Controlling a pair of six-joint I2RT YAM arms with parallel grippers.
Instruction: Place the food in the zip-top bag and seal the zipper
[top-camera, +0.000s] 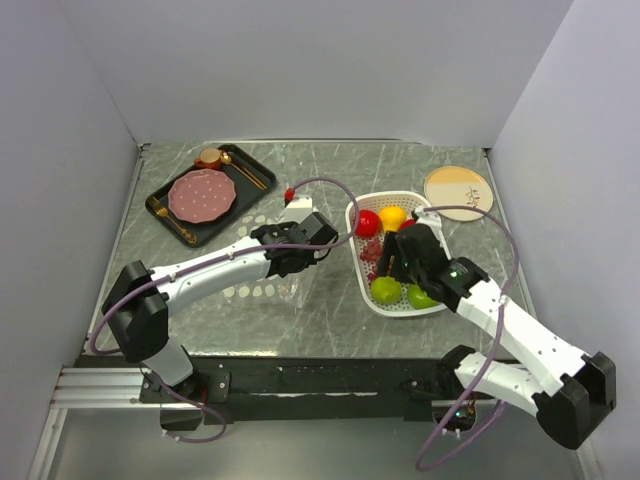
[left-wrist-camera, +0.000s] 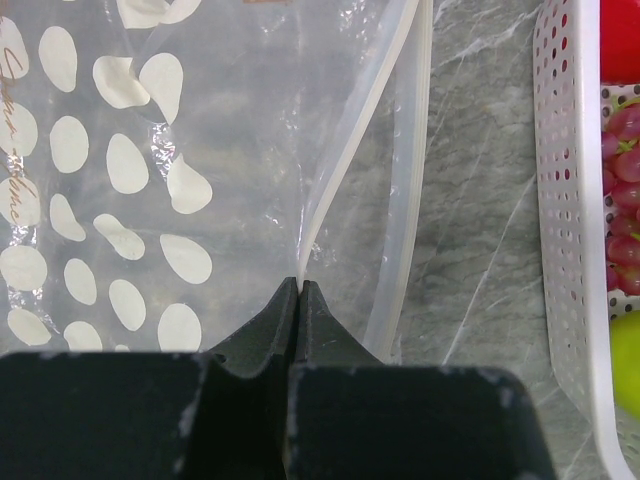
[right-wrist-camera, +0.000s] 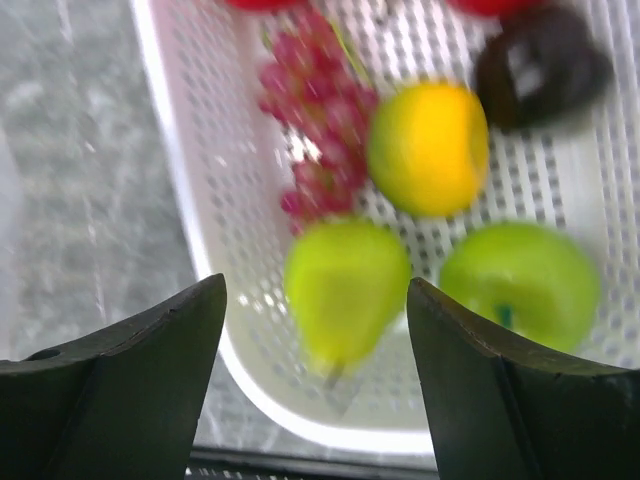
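The clear zip top bag (left-wrist-camera: 240, 150) with cream dots lies flat on the table. At its mouth my left gripper is shut, the thin zipper rim (left-wrist-camera: 345, 160) running into its fingertips. The white basket (top-camera: 356, 260) holds the food: red grapes (right-wrist-camera: 325, 120), a yellow-orange fruit (right-wrist-camera: 428, 150), a green fruit (right-wrist-camera: 345, 280), a green pepper-like piece (right-wrist-camera: 522, 285), a dark purple one (right-wrist-camera: 540, 68) and red ones (top-camera: 368, 223). Over the basket, my right gripper stands open; the green fruit is ahead of its fingers, with nothing gripped.
A black tray (top-camera: 228, 215) with a pink plate (top-camera: 201, 195), mug and gold cutlery sits at the back left. At the back right is a round wooden board (top-camera: 458, 187). Bare table (top-camera: 330, 325) shows between bag and basket.
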